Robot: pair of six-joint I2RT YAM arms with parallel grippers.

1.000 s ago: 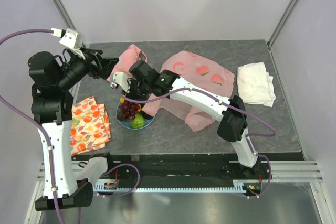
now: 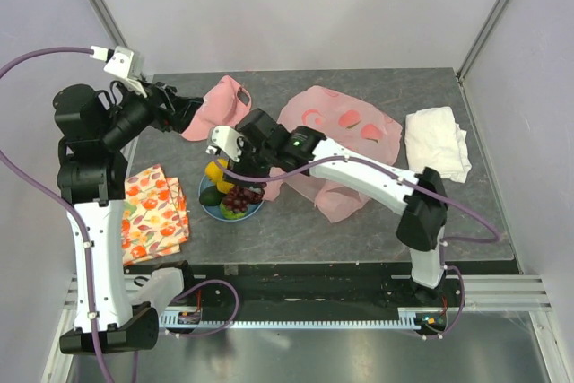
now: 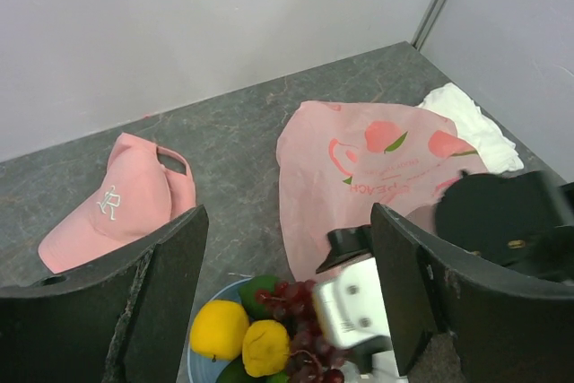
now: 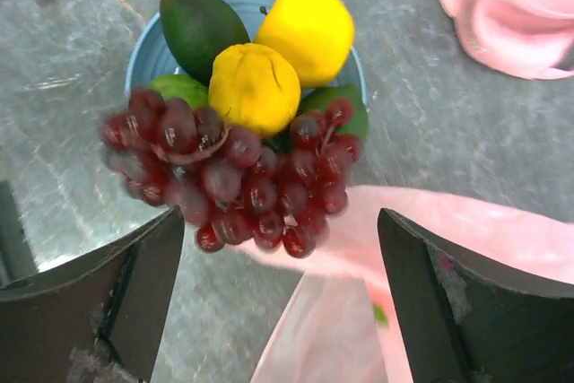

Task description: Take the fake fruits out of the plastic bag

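In the right wrist view a blue bowl [image 4: 143, 51] holds yellow fruits [image 4: 256, 87], green fruits [image 4: 202, 29] and red grapes [image 4: 229, 177]. My right gripper is open above the grapes, at the bowl in the top view. The pink plastic bag [image 2: 341, 141] lies crumpled behind and right of the bowl; whether anything is inside cannot be told. My left gripper hangs high at the left, its fingers apart with nothing between them; the right arm shows beyond them in the left wrist view.
A pink cap [image 2: 211, 114] lies at the back left, a patterned cloth [image 2: 148, 221] at the left, and a folded white cloth [image 2: 435, 145] at the right. The front centre of the mat is clear.
My right gripper and arm have shifted right, and more of the yellow fruit shows in the top view. My left arm has moved slightly right.
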